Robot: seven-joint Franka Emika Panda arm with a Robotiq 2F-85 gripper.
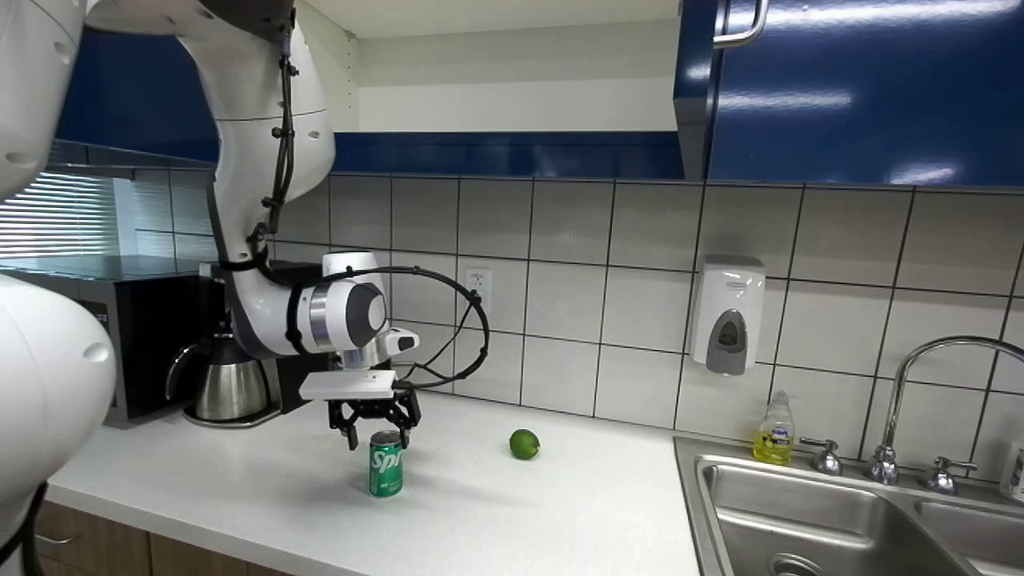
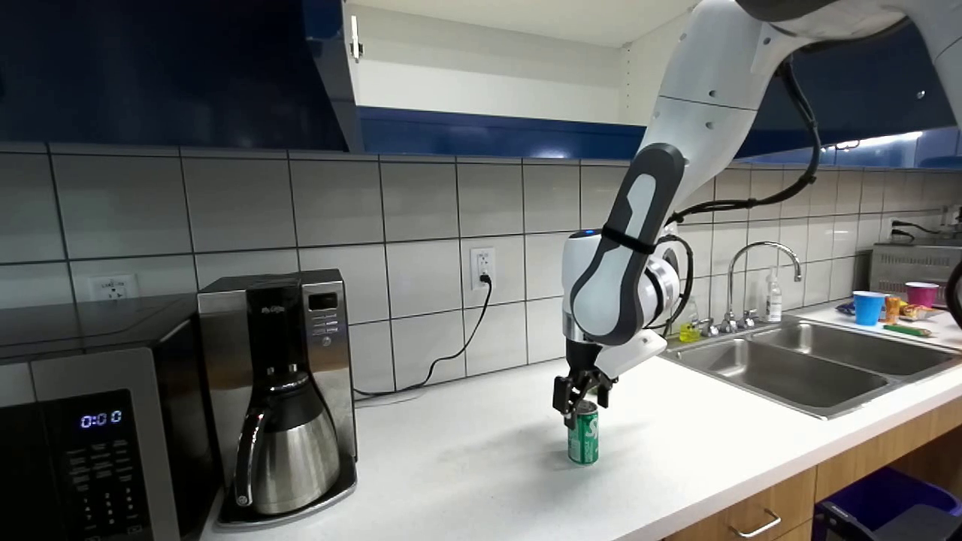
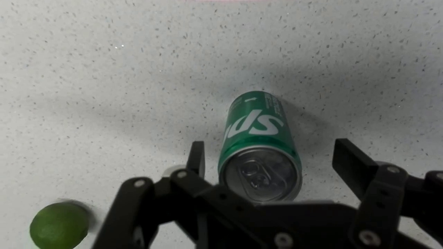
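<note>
A green Sprite can (image 1: 386,466) stands upright on the white counter. My gripper (image 1: 379,443) is open at the height of the can's top, one finger to either side in exterior view 1. Seen from the wrist, the can (image 3: 258,128) shows its label and silver lid between the spread fingers, with bare counter on both sides of it. Exterior view 2 has the gripper (image 2: 586,410) right over the can (image 2: 583,440). A green lime (image 1: 524,443) lies on the counter, and the wrist view catches the lime (image 3: 59,226) at lower left.
Behind the arm are a coffee maker with a steel carafe (image 2: 290,442) and a microwave (image 2: 108,424). A steel sink (image 1: 806,509) borders the counter's right side, with a dish soap bottle (image 1: 774,434) at its back edge. The counter between lime and sink is clear.
</note>
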